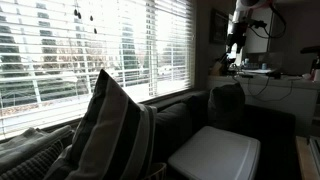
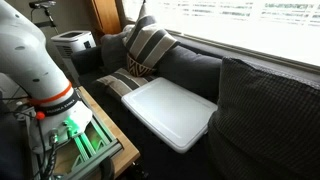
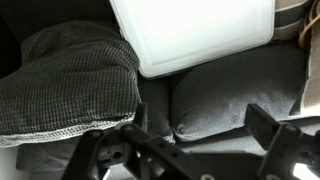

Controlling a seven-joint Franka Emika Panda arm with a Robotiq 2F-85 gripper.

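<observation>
A white rectangular box or lid lies flat on the dark sofa; it shows as a pale panel (image 1: 215,154) in exterior view 1, a tray-like surface (image 2: 170,110) in exterior view 2 and a white slab (image 3: 195,28) at the top of the wrist view. My gripper is open, its two dark fingers wide apart with nothing between them. It hangs well above the sofa, near the upper right of exterior view 1, where the gripper (image 1: 235,52) looks small and dim. Exterior view 2 shows the arm's base, but I cannot make out the gripper there.
A striped pillow (image 1: 112,132) leans at one end of the sofa, also seen as a striped pillow (image 2: 152,47). A dark textured cushion (image 2: 265,112) rests at the other end, and a grey cushion (image 3: 235,90) borders the white slab. Window blinds (image 1: 60,60) run behind.
</observation>
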